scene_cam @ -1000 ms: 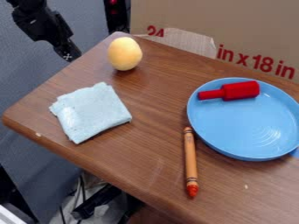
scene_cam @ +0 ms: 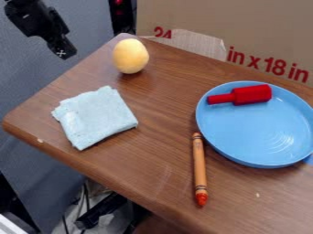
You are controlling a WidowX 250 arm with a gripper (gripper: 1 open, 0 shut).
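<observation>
My black gripper point(scene_cam: 51, 42) hangs at the top left, beyond the table's left edge and above the grey floor; whether its fingers are open or shut is unclear. On the wooden table lie a folded light-blue cloth point(scene_cam: 93, 117), a yellow oval object point(scene_cam: 131, 56) near the back corner, a long orange crayon point(scene_cam: 199, 169) with a red tip, and a blue plate point(scene_cam: 254, 137) on the right holding a red rolling-pin-like object point(scene_cam: 250, 94).
A cardboard box point(scene_cam: 244, 37) stands behind the table. The middle of the tabletop point(scene_cam: 153, 119) between cloth and crayon is bare. Cables and dark hardware sit below the table's front-left edge.
My gripper has moved slightly up and to the left over the last second. The objects on the table have stayed where they were.
</observation>
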